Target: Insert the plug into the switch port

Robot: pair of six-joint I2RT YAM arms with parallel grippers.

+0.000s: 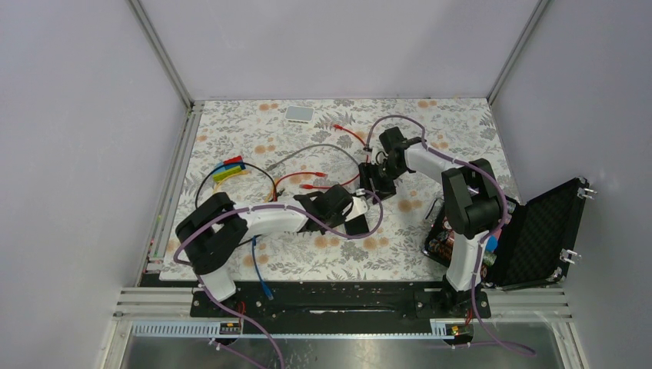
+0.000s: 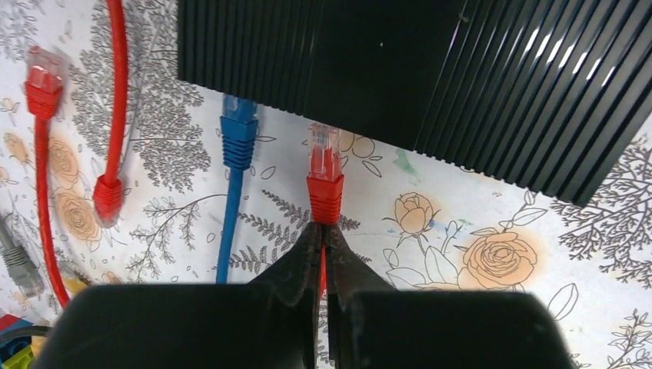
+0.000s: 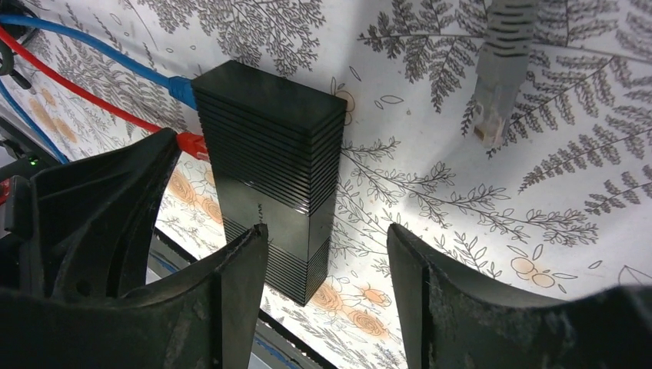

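In the left wrist view a red plug (image 2: 325, 188) lies at the edge of the black ribbed switch (image 2: 380, 69), its clear tip touching or just under that edge; insertion depth I cannot tell. My left gripper is shut on that red plug's cable, just behind the boot. A blue plug (image 2: 237, 142) sits at the same edge, left of it. In the right wrist view my right gripper stands part open above the table beside the switch (image 3: 269, 138), with nothing visible between its fingers.
A loose grey plug (image 3: 500, 84) lies right of the switch. Other red cables (image 2: 115, 92) lie to the left. An open black case (image 1: 538, 231) fills the table's right corner; a white tray (image 1: 300, 114) lies at the back.
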